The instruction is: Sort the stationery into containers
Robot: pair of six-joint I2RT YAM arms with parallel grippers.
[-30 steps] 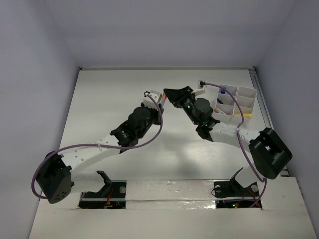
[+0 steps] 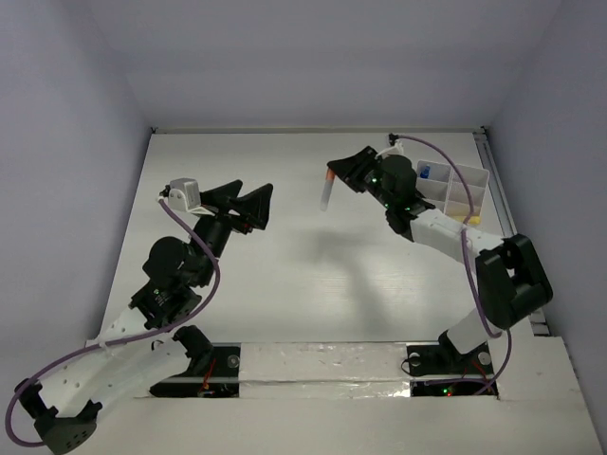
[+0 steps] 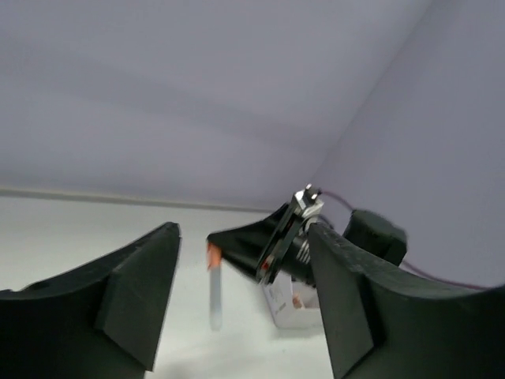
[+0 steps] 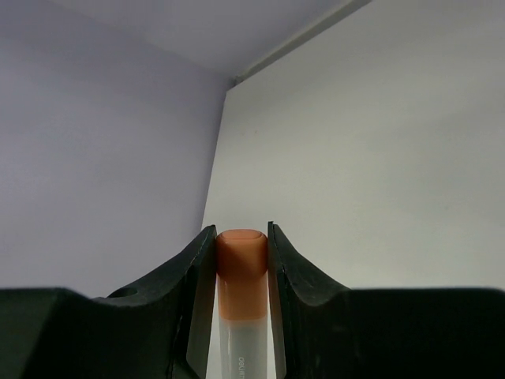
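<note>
An orange-topped, pale-bodied stick [image 2: 326,190] hangs upright from my right gripper [image 2: 332,167], whose fingers close round its orange top in the right wrist view [image 4: 242,276]. My left gripper [image 2: 245,203] stands open at the middle left, apart from the stick, with nothing between its fingers; in the left wrist view its two fingers frame the stick [image 3: 215,296] in the distance. The compartment container [image 2: 469,175] is at the right, partly hidden behind the right arm, with a blue item [image 2: 425,172] and a yellow item [image 2: 474,220] in it.
The white table [image 2: 285,284] is clear across its middle and left. Walls enclose it at the back and both sides. The right arm and its cable reach over the container.
My left gripper has pulled away leftward from the stick. My right gripper has moved right and toward the back, carrying the stick.
</note>
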